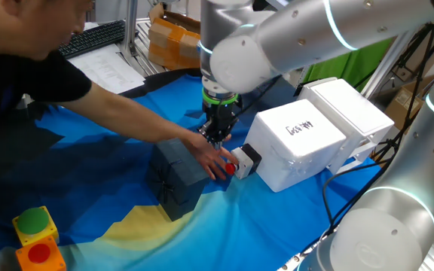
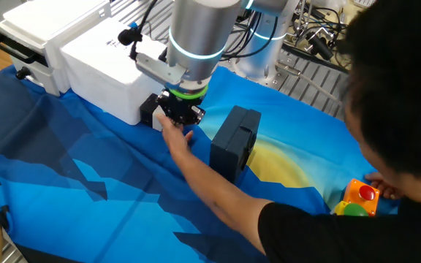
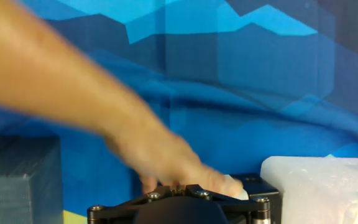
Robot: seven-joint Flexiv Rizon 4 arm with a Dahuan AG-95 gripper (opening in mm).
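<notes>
My gripper point(image 1: 216, 134) hangs low over the blue cloth, between a dark grey box point(image 1: 178, 178) and a small white box with a red button point(image 1: 230, 168). A person's hand point(image 1: 208, 154) reaches in at the gripper and the button box, its fingers partly covering both. In exterior view 2 the hand point(image 2: 172, 134) lies just below the gripper point(image 2: 184, 113). The wrist view has the blurred hand point(image 3: 166, 155) right beside the gripper. Its fingertips are not clear in any view, so I cannot tell how the fingers stand or whether anything is between them.
A large white foam box point(image 1: 296, 143) stands right behind the button box, with a white drawer unit point(image 1: 350, 113) beyond. Yellow and orange button boxes point(image 1: 40, 254) sit at the front left. The person's arm point(image 2: 221, 193) crosses the cloth.
</notes>
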